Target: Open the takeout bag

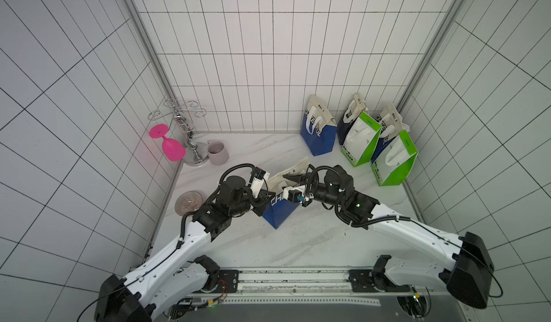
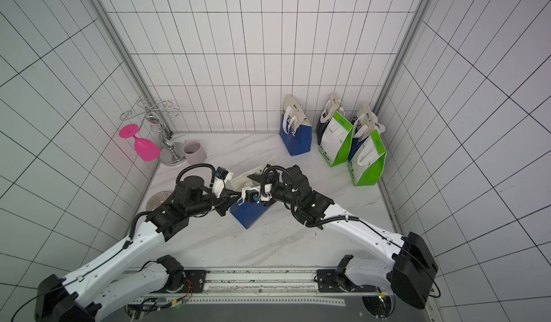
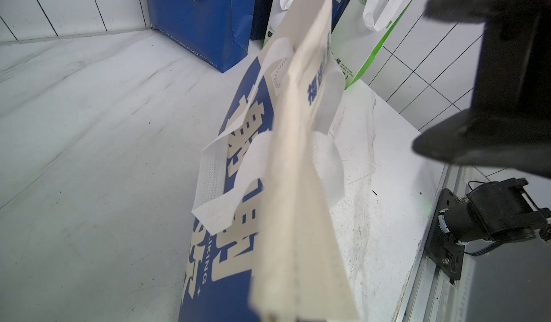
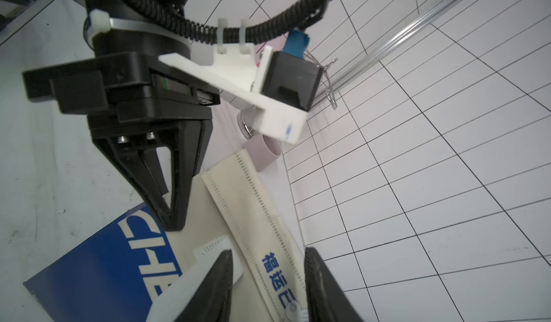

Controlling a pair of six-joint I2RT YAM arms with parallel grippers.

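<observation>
The blue takeout bag with a cream top stands on the counter between my arms. In the left wrist view its cream upper edge is folded narrow, and white handles hang on both sides. My left gripper is shut on the bag's side; one finger lies across the near face, and its other finger is mostly hidden. My right gripper is open at the far side, with the cream top showing in the gap between its fingers. Whether those fingers touch the bag I cannot tell.
Another blue bag and green-white bags stand at the back right. A mug, a metal rack with a pink goblet, and a glass dish are on the left. The counter's front right is clear.
</observation>
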